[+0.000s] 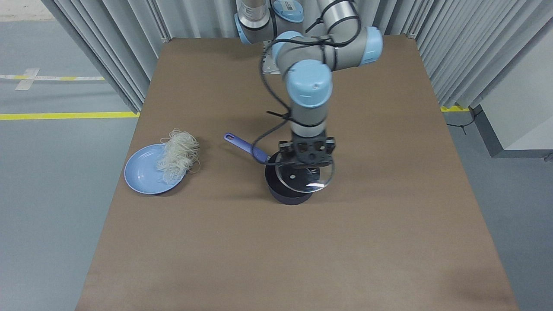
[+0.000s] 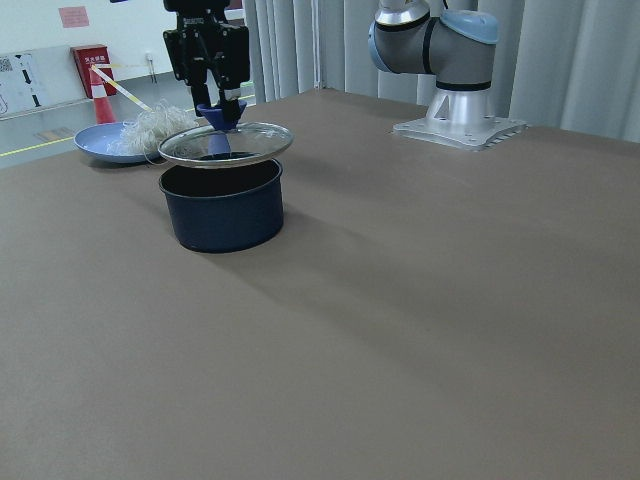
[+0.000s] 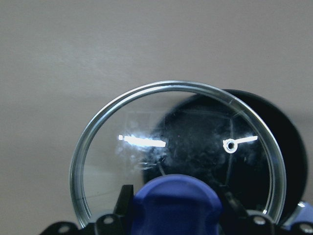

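Note:
My gripper is shut on the blue knob of a glass lid; in the front view the arm mostly hides it. The lid is held above a dark pot, slightly off it, so part of the pot's opening shows. The pot stands on the brown table, with its blue handle pointing to the back left in the front view.
A blue plate with a bundle of pale noodle-like strands lies to the left of the pot. The front and right of the table are clear. The robot's base stands at the back.

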